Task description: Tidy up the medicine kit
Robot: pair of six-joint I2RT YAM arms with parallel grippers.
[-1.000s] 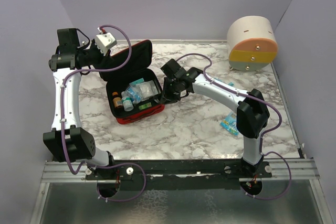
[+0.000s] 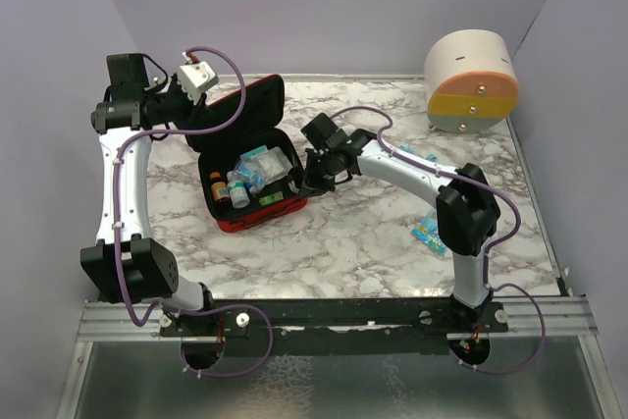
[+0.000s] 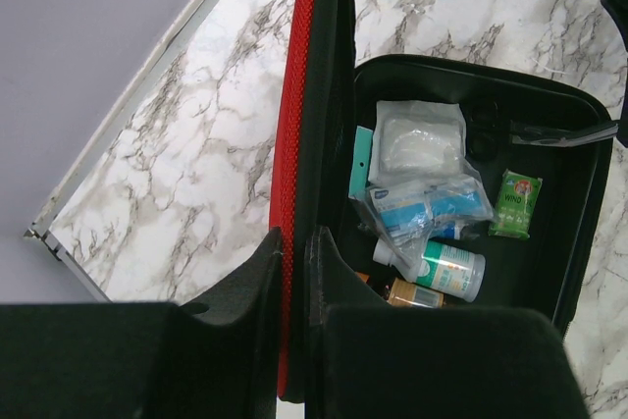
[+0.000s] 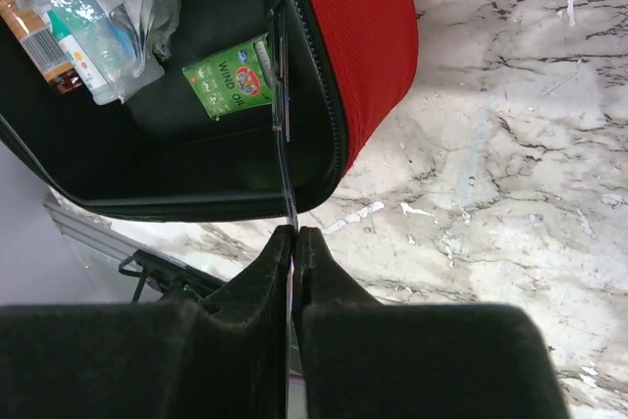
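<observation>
The black-and-red medicine bag [image 2: 222, 218] lies open, holding a white pill bottle [image 3: 442, 270], a brown bottle [image 4: 39, 41], bagged supplies [image 3: 422, 208], a green wind oil pack [image 4: 228, 80] and, along its right side, black scissors. My left gripper is shut on the bag's lid [image 3: 299, 95], held raised at the back left. My right gripper is at the bag's right front edge, shut, with the black scissors gripped in its fingertips.
A rounded drawer box [image 2: 471, 80] stands at the back right. Blue packets [image 2: 429, 233] lie on the right of the marble table, partly under the right arm. The front middle of the table is clear.
The right gripper has shifted very slightly at the bag's right edge. The left arm and the lid have not visibly moved.
</observation>
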